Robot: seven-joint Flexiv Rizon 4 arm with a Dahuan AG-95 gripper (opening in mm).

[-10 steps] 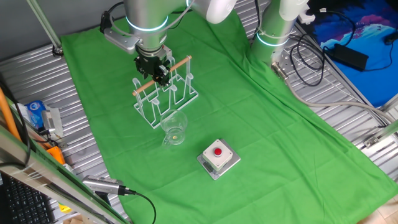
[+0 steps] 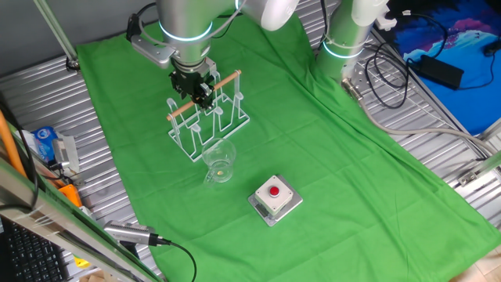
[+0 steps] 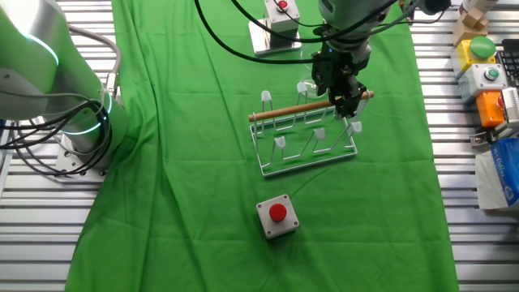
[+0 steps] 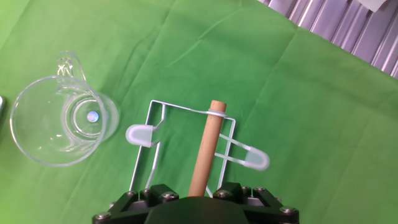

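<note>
A clear glass mug (image 4: 65, 121) stands upright on the green cloth, its handle toward the top of the wrist view; in exterior view 1 the mug (image 2: 220, 162) is just in front of the rack. The white wire cup rack (image 2: 196, 149) has a wooden bar (image 2: 228, 80) along its top and holds no cups. My gripper (image 2: 205, 102) is at the bar, pointing down. In the wrist view the bar (image 4: 207, 143) runs down behind the gripper. Whether the fingers touch or enclose the bar is hidden, and their opening is unclear.
A red-button box (image 2: 274, 194) on a metal plate stands beyond the mug. Another red-button box (image 3: 277, 216) sits on the rack's opposite side. Bare green cloth (image 2: 352, 196) spreads widely to the right in exterior view 1. Cables (image 3: 251, 53) hang by the arm.
</note>
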